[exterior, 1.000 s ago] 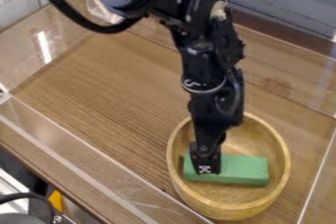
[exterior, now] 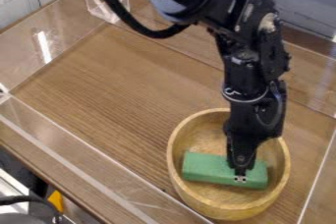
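A yellow round bowl (exterior: 192, 190) sits at the lower right of the wooden tabletop, with a green rectangular block (exterior: 210, 166) lying inside it. The black gripper (exterior: 241, 170) points straight down into the bowl, its tips at the block's right part. It looks shut; whether anything is between the fingers cannot be made out. The arm hides the back right of the bowl.
The wooden table (exterior: 112, 95) is clear to the left and behind. Clear walls (exterior: 27, 46) edge it. A black cable lies at the lower left corner, and a white wall stands at the upper left.
The gripper has shifted to the right over the block and the arm's upper part has swung right. The block has moved slightly within the bowl.
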